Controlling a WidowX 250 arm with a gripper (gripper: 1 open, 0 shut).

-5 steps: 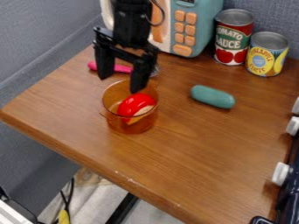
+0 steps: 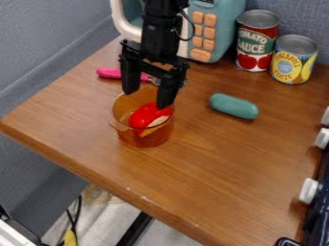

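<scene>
An orange translucent pot (image 2: 142,133) stands on the wooden table near its left part, with a red object (image 2: 150,114) and a pale piece inside. My black gripper (image 2: 148,87) is over the pot's rear, its fingers apart and low at the rim; whether anything is between them is hard to see. A pink object (image 2: 110,73) lies behind the pot, partly hidden by the gripper. A teal cylinder (image 2: 234,106) lies to the right of the pot.
A toy microwave (image 2: 207,31) stands at the back, with two cans, red (image 2: 256,43) and yellow (image 2: 293,61), to its right. A dark appliance (image 2: 315,202) is at the right edge. The table's front middle (image 2: 218,173) is clear.
My gripper has moved down and slightly right, toward the pot's rim. The pot and the other objects show no clear movement.
</scene>
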